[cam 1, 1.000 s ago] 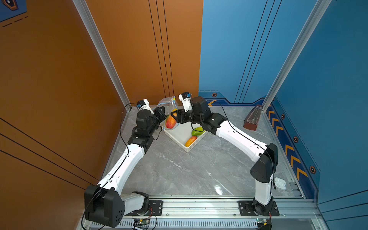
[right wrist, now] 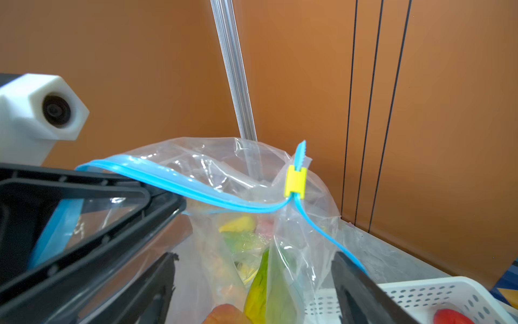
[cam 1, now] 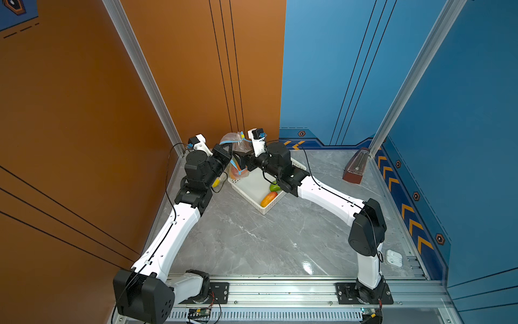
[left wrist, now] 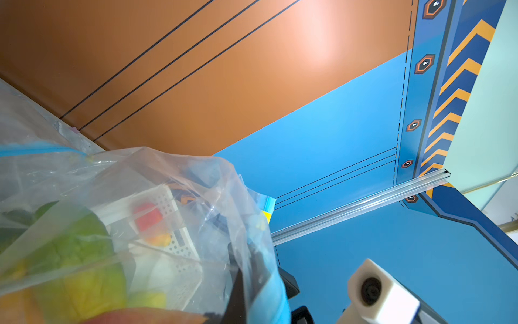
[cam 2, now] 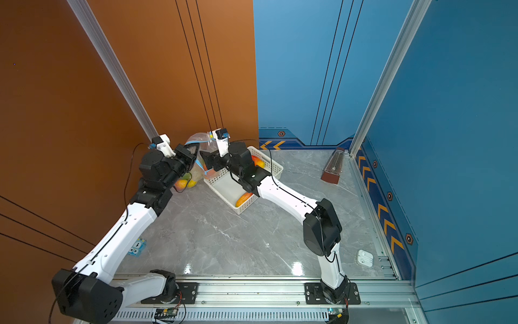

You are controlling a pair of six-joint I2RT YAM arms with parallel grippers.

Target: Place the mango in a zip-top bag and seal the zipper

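Observation:
A clear zip top bag (right wrist: pixel 232 162) with a blue zipper (right wrist: pixel 199 194) has its mouth spread open. My left gripper (cam 1: pixel 227 149) is shut on its near edge; its black fingers (right wrist: pixel 145 216) cross the blue strip in the right wrist view. The yellow slider (right wrist: pixel 295 182) sits at the zipper's far end. Green, yellow and orange mango skin (right wrist: pixel 260 289) shows through the film, low in the bag. In front of the bag, my right gripper stands part open, fingers (right wrist: pixel 358 294) apart below the slider. Nothing is clearly clamped between them.
A white basket (cam 2: pixel 221 202) stands below the grippers with fruit in it, including an orange-yellow piece (cam 1: pixel 268 198). More fruit (cam 2: pixel 186 183) lies left of the basket. A dark red box (cam 1: pixel 356 166) is far right. The front tabletop is clear.
The left arm has shifted slightly left and up, and the bag's mouth has spread. My right gripper has moved up, back and slightly left beside the bag.

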